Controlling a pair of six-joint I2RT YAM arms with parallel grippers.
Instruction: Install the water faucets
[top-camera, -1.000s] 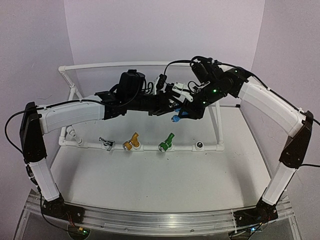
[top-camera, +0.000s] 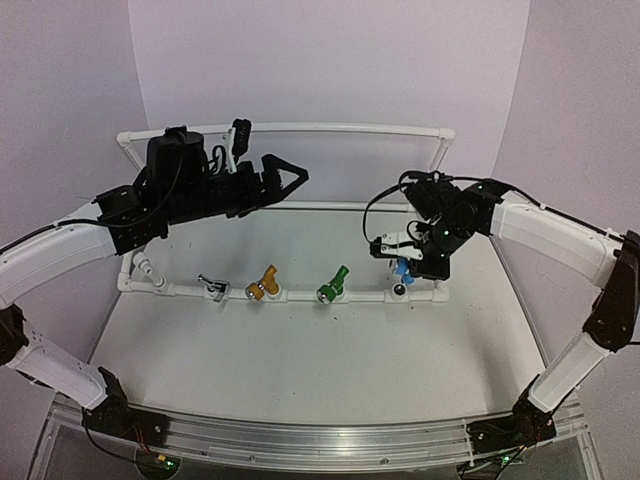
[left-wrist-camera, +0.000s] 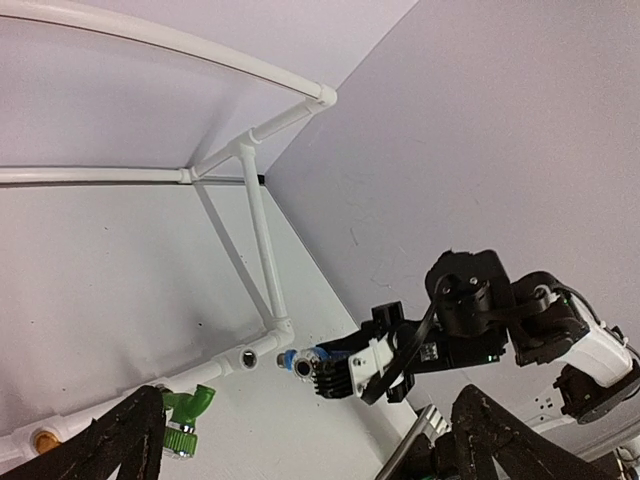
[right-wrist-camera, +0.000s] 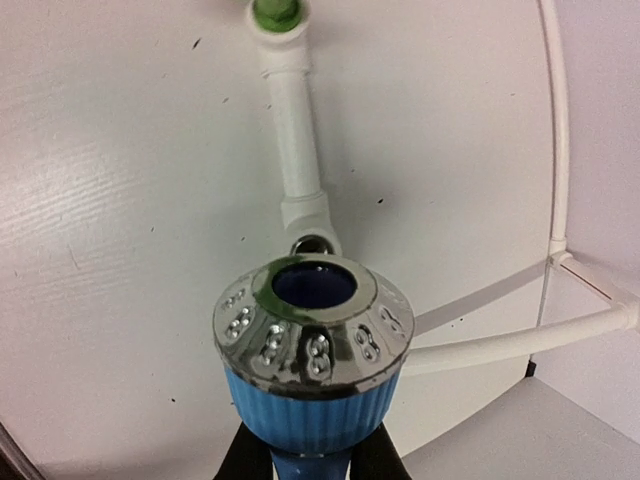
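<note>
My right gripper is shut on the blue faucet (right-wrist-camera: 310, 405), whose chrome ring faces the camera in the right wrist view. From above, the faucet hangs under the right gripper near the rightmost pipe fitting (top-camera: 398, 290). That fitting's dark opening shows in the left wrist view, apart from the faucet. My left gripper is spread open with nothing between its fingers, above the middle of the frame. On the front pipe sit a green faucet (top-camera: 333, 285), an orange faucet (top-camera: 264, 283) and a chrome faucet (top-camera: 214, 288).
The white pipe frame (top-camera: 300, 127) has a raised top bar behind the arms. A metal rail (top-camera: 300, 440) runs along the near edge. The white board (top-camera: 300, 365) between the rail and the front pipe is clear.
The two grippers were together around the blue faucet and have parted. My left arm drew back to the left; my right gripper carried the faucet right and towards the front pipe.
</note>
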